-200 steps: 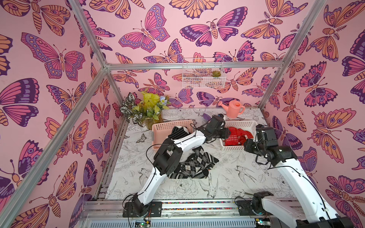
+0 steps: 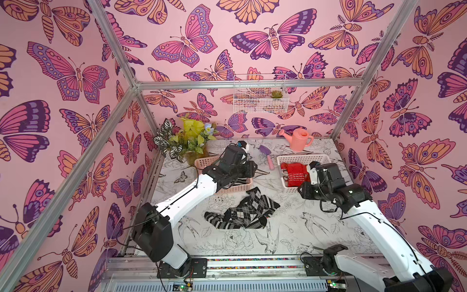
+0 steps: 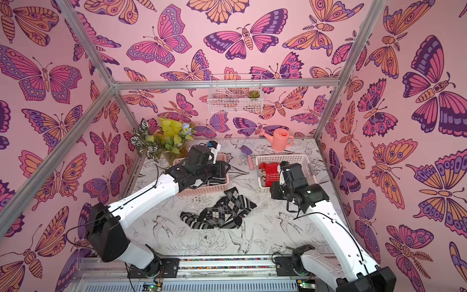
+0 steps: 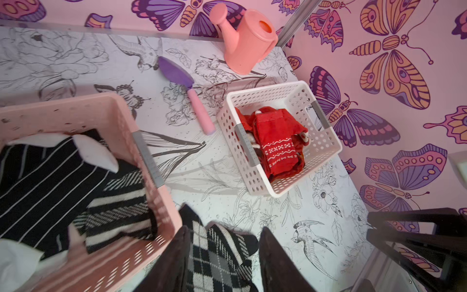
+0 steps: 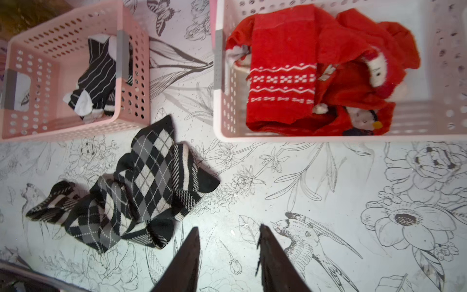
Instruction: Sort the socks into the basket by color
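Observation:
Black-and-white socks, argyle and striped (image 5: 150,170), lie heaped on the table in front of the pink basket (image 5: 133,92). That basket holds black striped socks (image 5: 97,73). Red socks (image 5: 282,68) lie in the paler basket (image 5: 340,138) on the right. In the left wrist view my left gripper has its fingers apart with nothing held, the argyle sock (image 4: 209,258) visible beyond them; it is above the right side of the pink basket. My right gripper stands open and empty, by the front of the paler basket, with bare tabletop beyond its fingers.
A purple-and-pink trowel (image 4: 194,102) lies between the baskets. At the back stand a pink watering can (image 2: 296,140) and a potted plant (image 2: 192,138). A wire rack (image 2: 260,99) hangs on the back wall. Front right of the table is clear.
My left gripper has swung left, from the paler basket's edge to over the pink basket. My right gripper has shifted slightly left. The loose black-and-white socks stay put.

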